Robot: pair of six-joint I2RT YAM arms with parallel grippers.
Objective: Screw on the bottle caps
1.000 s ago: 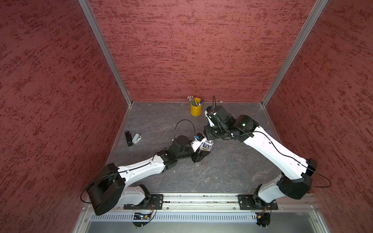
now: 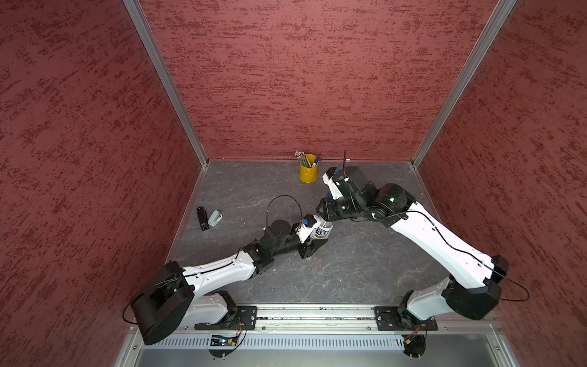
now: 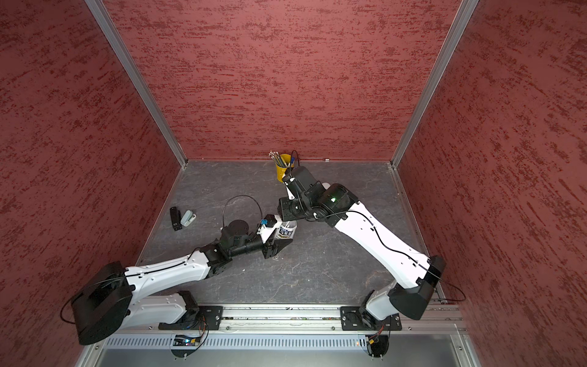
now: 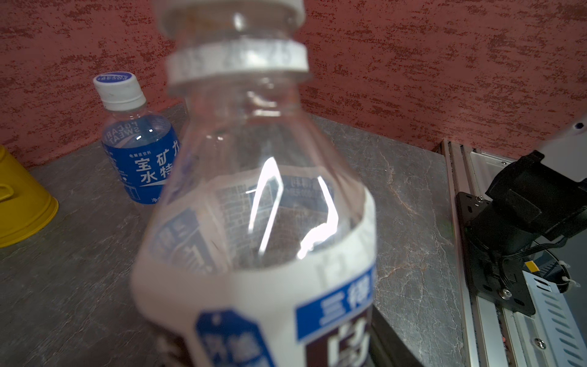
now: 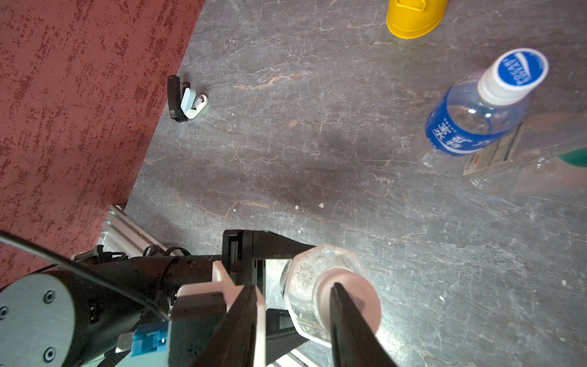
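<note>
My left gripper is shut around the body of a clear bottle [image 4: 263, 183] with a white and blue label, held up above the table. A pale round cap [image 5: 360, 299] sits at the bottle's top in the right wrist view; how tightly it is seated cannot be told. The right gripper stands part open over the bottle, one of its dark fingers [image 5: 351, 324] crossing in front of the cap. In the top views the right hand hides the bottle's mouth. Further back stands a blue-labelled bottle [image 4: 143, 156] wearing a white cap [image 4: 119, 91].
Beside the blue-labelled bottle is another clear bottle [image 5: 538, 159] with a green patch. At the back is a yellow pencil cup [image 2: 308, 173]. A black object [image 2: 202, 218] and a pale small object [image 2: 214, 218] lie at left. The front of the table is clear.
The left arm has shifted slightly left and down with its bottle. The right arm has dipped a little and its hand has turned slightly.
</note>
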